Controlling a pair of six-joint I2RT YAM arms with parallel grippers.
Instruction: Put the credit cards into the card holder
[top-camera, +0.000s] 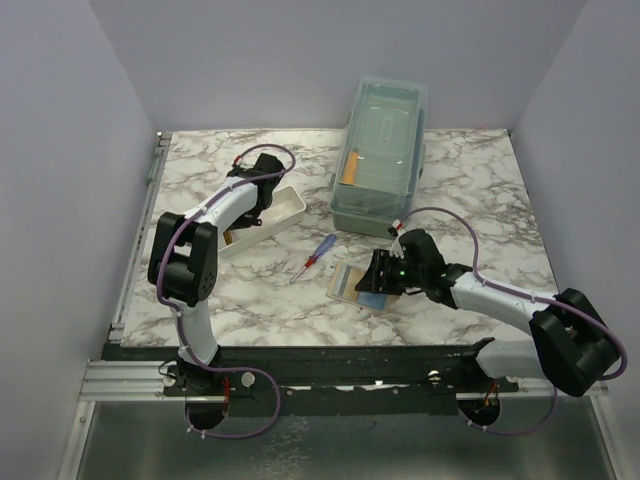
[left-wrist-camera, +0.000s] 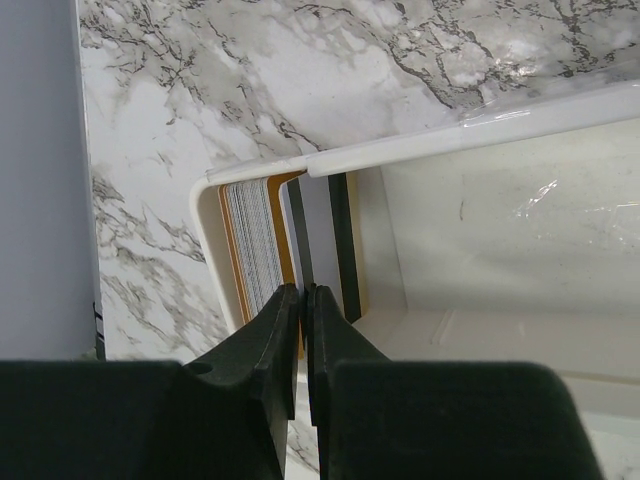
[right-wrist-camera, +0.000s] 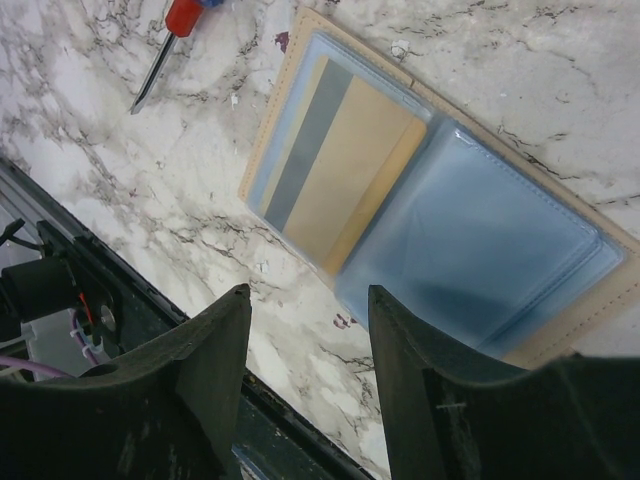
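Note:
In the left wrist view, several cards (left-wrist-camera: 250, 235) stand packed at the end of a white tray (left-wrist-camera: 500, 200); my left gripper reaches in at them, fingertips close together at a white-and-dark striped card (left-wrist-camera: 320, 230); whether it grips it is unclear. In the right wrist view, a tan card holder (right-wrist-camera: 600, 310) lies on the marble, with striped cards (right-wrist-camera: 330, 170) in one pocket and a blue clear pocket (right-wrist-camera: 480, 240) beside. My right gripper is over it, fingers apart, nothing between them.
A screwdriver (top-camera: 312, 258) lies between tray and holder. A large lidded plastic box (top-camera: 380, 150) stands at the back centre. Grey walls border the marble table; the front left and back right are clear.

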